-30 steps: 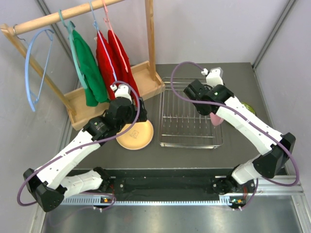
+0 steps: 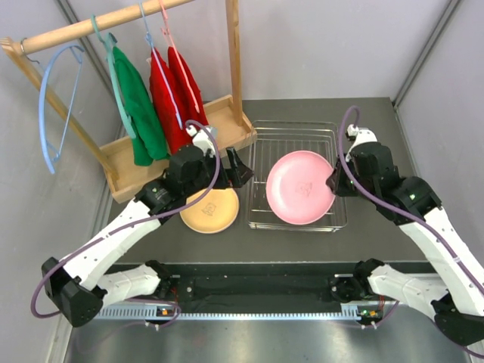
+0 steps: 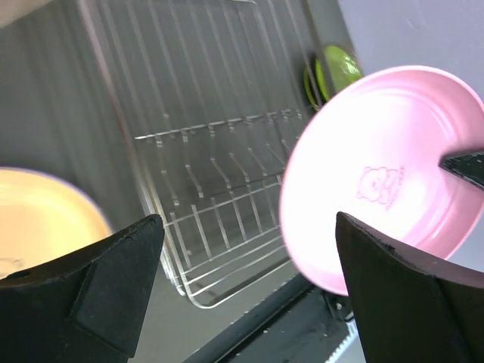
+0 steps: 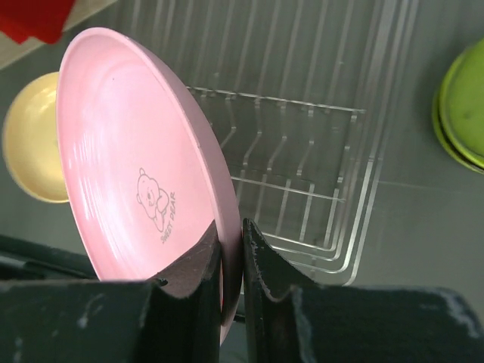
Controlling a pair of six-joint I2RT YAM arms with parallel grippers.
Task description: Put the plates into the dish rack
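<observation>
Above the empty wire dish rack hangs a pink plate, tilted, its bear print showing. My right gripper is shut on the plate's rim, at its right side in the top view. Left of the plate, my left gripper is open and points toward it. In the left wrist view the plate lies beyond the right finger, with nothing between the fingers. A yellow plate rests on the table left of the rack. Green dishes are right of the rack in the right wrist view.
A wooden clothes stand with a green cloth and red cloths occupies the back left. The grey table is clear at the front right.
The right arm has swung round, bringing the pink plate into full view over the rack. My left gripper has lately extended right, toward the plate.
</observation>
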